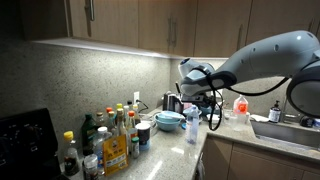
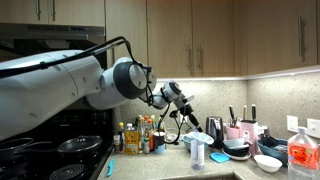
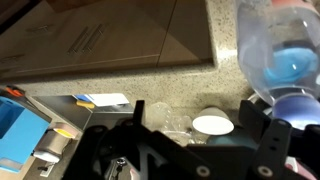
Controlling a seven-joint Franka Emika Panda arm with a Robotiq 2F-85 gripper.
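My gripper shows at the bottom of the wrist view, its two dark fingers [image 3: 138, 113] wide apart with nothing visible between them. In exterior view 1 the gripper [image 1: 212, 122] hangs over the counter near a pale bottle [image 1: 192, 128], slightly to its right; from this angle I cannot tell whether they touch. Exterior view 2 shows the bottle [image 2: 197, 155] upright near the counter's front edge, below the hand. A clear bottle with blue inside [image 3: 285, 62] fills the wrist view's right side, outside the fingers.
Blue bowls [image 1: 168, 122] and several bottles and jars [image 1: 122, 128] line the wall. White bowls [image 2: 268, 162] and a clear jug [image 2: 302, 152] with a red-orange label stand on the right in exterior view 2. The sink [image 1: 285, 132] lies beyond the arm. Bare counter [image 1: 160, 160] lies in front.
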